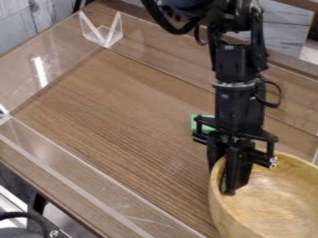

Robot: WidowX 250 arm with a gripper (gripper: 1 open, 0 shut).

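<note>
A large pale-yellow bowl (pixel 280 209) fills the lower right of the view. My black gripper (pixel 233 172) comes down from the top onto the bowl's left rim, shut on it, with its fingers partly dark against the rim and hard to make out. Just behind the gripper, a small green object (pixel 200 124) lies on the wooden table, partly hidden.
The wooden table (pixel 112 112) is clear across the middle and left. A clear plastic V-shaped piece (pixel 102 30) stands at the back left. Clear plastic edging runs along the table's left side, and black cables lie at the lower left.
</note>
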